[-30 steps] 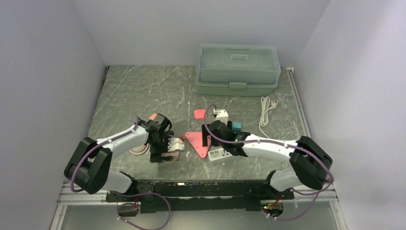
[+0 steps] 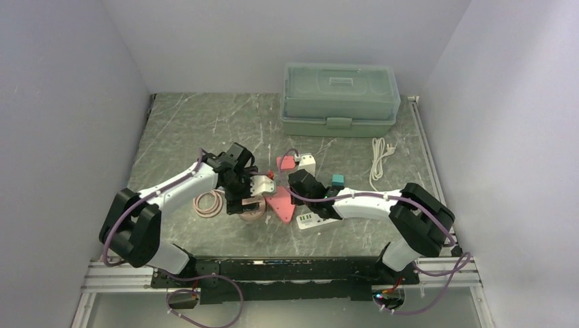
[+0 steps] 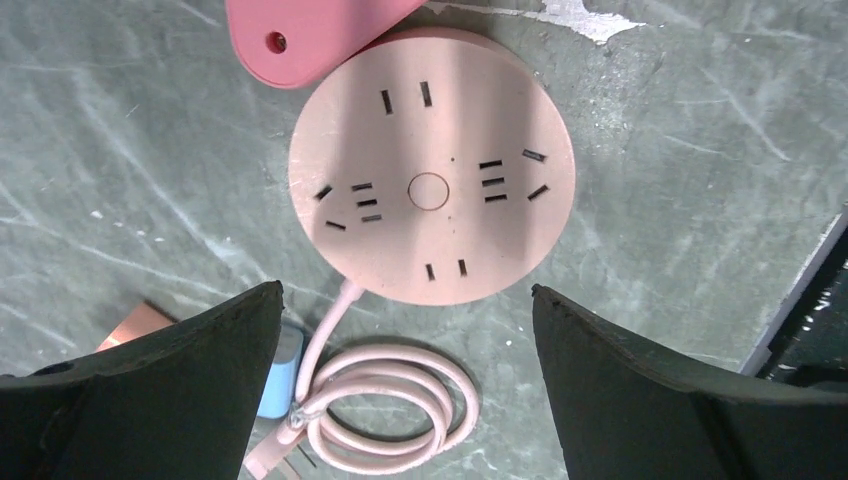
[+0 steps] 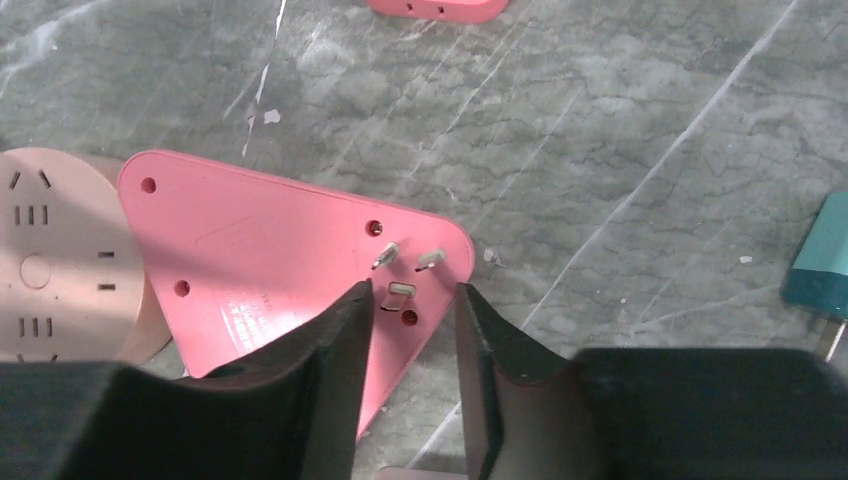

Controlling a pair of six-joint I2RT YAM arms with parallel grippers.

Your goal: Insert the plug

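The pink triangular plug (image 4: 270,240) lies flat, its metal prongs (image 4: 400,290) pointing up near one corner. My right gripper is over that corner; its fingers (image 4: 345,335) are part open on either side of the prongs in the view, and I cannot tell whether they touch the plug. A round pink socket (image 3: 430,180) with several slots lies at the plug's other end, seemingly touching it. My left gripper is wide open with nothing between its fingers, beside the socket in the left wrist view. From above, the arms partly hide both pieces.
A coiled pink cord (image 3: 390,420) runs from the socket. Close to the right arm are a white power strip (image 2: 313,220) and a teal block (image 2: 338,180). A small pink piece (image 2: 285,162) lies farther back, and a lidded green box (image 2: 338,102) stands at the rear.
My left gripper has moved right and away from the front edge, and the round socket now shows farther right. My right gripper has moved left over the triangular plug.
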